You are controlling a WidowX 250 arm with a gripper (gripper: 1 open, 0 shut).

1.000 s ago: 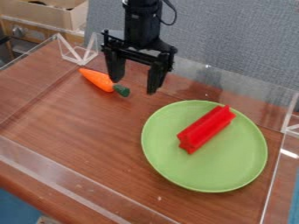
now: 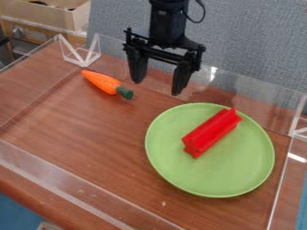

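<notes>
My black gripper (image 2: 160,74) hangs at the top centre of the camera view, open, its two fingers wide apart with nothing between them. An orange toy carrot (image 2: 106,83) with a green end lies on the wooden table, left of and below the gripper. A red oblong object (image 2: 211,132) lies near the middle of a green plate (image 2: 180,171), below and right of the gripper.
The wooden table (image 2: 72,135) has free room at left and front. Clear walls edge it at back, right and front. A clear plastic bracket (image 2: 81,56) stands at the back left; a box (image 2: 46,13) is beyond.
The gripper has moved a little to the right over the last second, staying open. The carrot, red object and plate have not moved.
</notes>
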